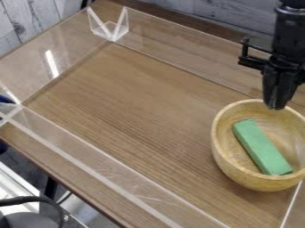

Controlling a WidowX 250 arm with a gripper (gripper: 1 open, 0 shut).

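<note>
The black gripper (279, 94) hangs at the right edge of the camera view, above the back rim of a round wooden bowl (229, 162), with its fingers pointing down and shut. Nothing shows between them. A green rectangular block (261, 148) lies tilted lengthwise inside the bowl.
The wooden table (119, 116) is mostly clear, with clear plastic panels along its edges and a folded clear piece (110, 27) at the back left. A black cable (27, 201) is at the lower left, off the table.
</note>
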